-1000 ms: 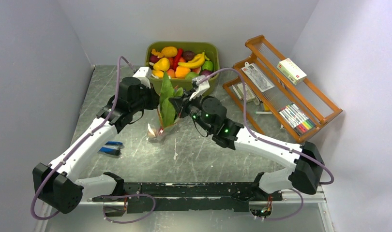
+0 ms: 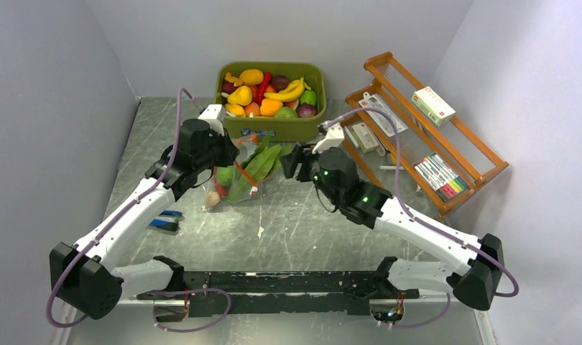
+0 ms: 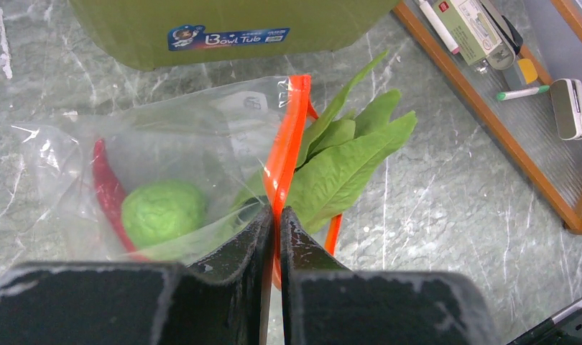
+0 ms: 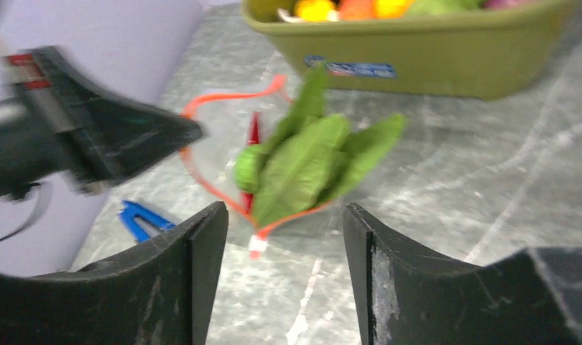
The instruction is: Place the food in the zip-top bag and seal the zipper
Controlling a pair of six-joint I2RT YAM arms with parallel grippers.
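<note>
The clear bag (image 3: 80,172) lies before the tub with a green round vegetable (image 3: 162,212) and red pepper (image 3: 108,188) inside. Leafy greens (image 3: 349,162) stick out of its orange-zippered mouth (image 3: 288,136). My left gripper is shut on the orange zipper edge. My right gripper (image 2: 297,159) is open, to the right of the greens, nothing between its fingers; its wrist view is blurred.
A green tub (image 2: 272,128) of produce stands at the back. A wooden rack (image 2: 482,165) with stationery is at the right. A blue tool (image 2: 166,221) lies left. The front middle of the table is clear.
My right gripper has let go and moved right, away from the bag. The greens that stood upright have settled lower. The left gripper is nearly still.
</note>
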